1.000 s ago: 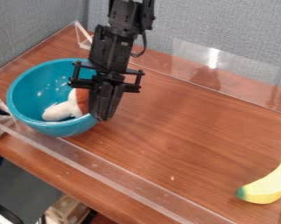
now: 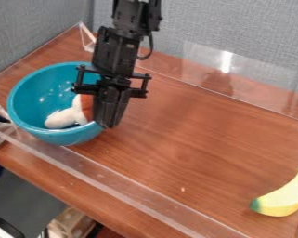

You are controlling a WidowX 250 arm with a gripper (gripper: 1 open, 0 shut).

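Note:
My gripper point(image 2: 104, 110) points down over the right side of a teal bowl point(image 2: 40, 88) at the left of the table, its lower part hiding some of that rim. Inside the bowl, a white object point(image 2: 62, 118) lies beside an orange-red one point(image 2: 85, 104), which is partly hidden by the gripper. The gripper looks shut; whether anything is between its fingers cannot be seen clearly. A yellow banana point(image 2: 282, 194) with a green tip lies at the lower right.
The middle and right of the wooden table point(image 2: 188, 149) are clear apart from the banana. Clear low walls run along the back and front edges, with grey panels behind.

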